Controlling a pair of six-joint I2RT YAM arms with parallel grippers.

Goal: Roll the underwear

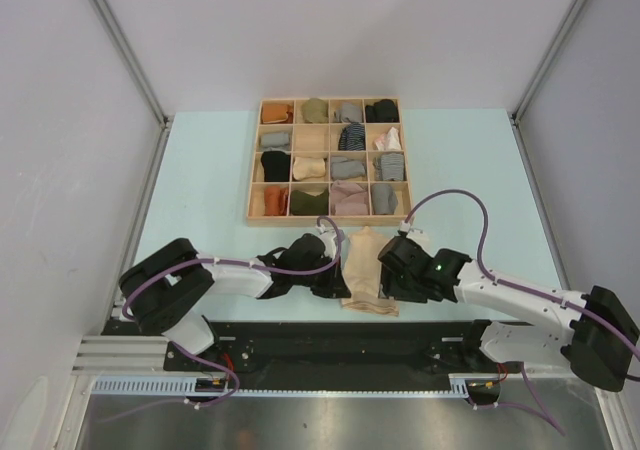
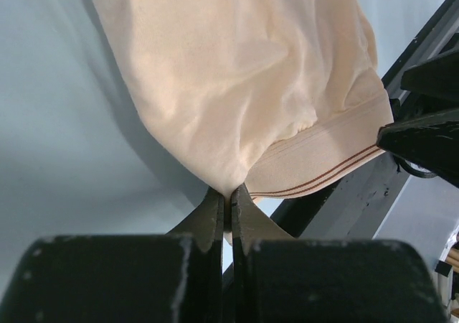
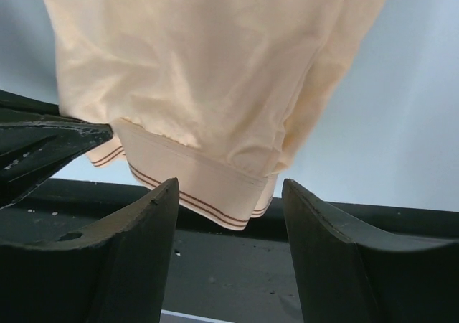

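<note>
The cream underwear (image 1: pixel 362 270) is held over the light blue table near its front edge, its striped waistband toward me. My left gripper is shut on the underwear's edge at the waistband, the cloth running into its fingertips. In the right wrist view the underwear (image 3: pixel 186 64) fills the upper middle; my right gripper stands open over the waistband, and the left gripper's dark fingers enter from the left.
A wooden grid box (image 1: pixel 329 215) of folded and rolled clothes stands behind the underwear. The table (image 1: pixel 205 170) is clear to either side. A dark front edge runs just below the garment.
</note>
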